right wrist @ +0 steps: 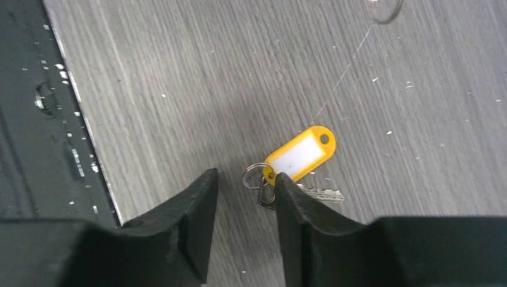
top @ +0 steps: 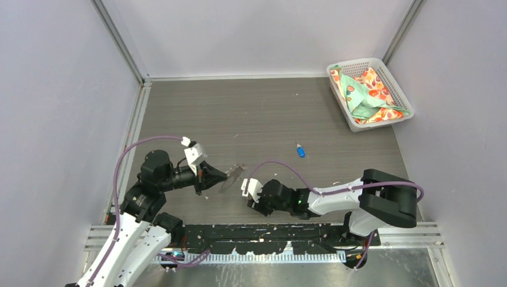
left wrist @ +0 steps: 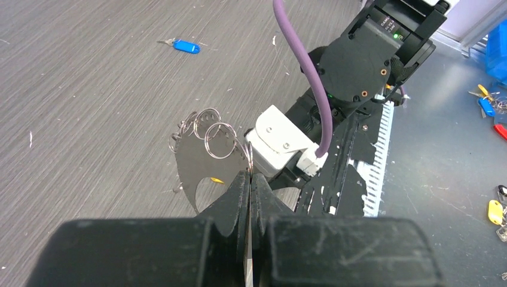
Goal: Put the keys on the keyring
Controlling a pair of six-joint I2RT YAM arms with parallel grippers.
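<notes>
A flat metal keyring plate with several wire rings [left wrist: 200,156] hangs in front of my left gripper, which is shut on its edge; little of the metal shows between the tips. Beneath my right gripper lies a yellow-tagged key [right wrist: 302,152] on the table. The right fingers stand part open, the key's small wire ring [right wrist: 246,177] showing in the gap and the right finger partly covering the key's head. From above, the right arm hides this key. A blue-tagged key [top: 301,151] rests farther back, clear of both grippers.
At the back right stands a white basket [top: 390,122] with patterned cloth in it. Bare table [top: 233,113] stretches behind the arms. More tagged keys, one yellow [left wrist: 495,211], show at the right edge of the left wrist view.
</notes>
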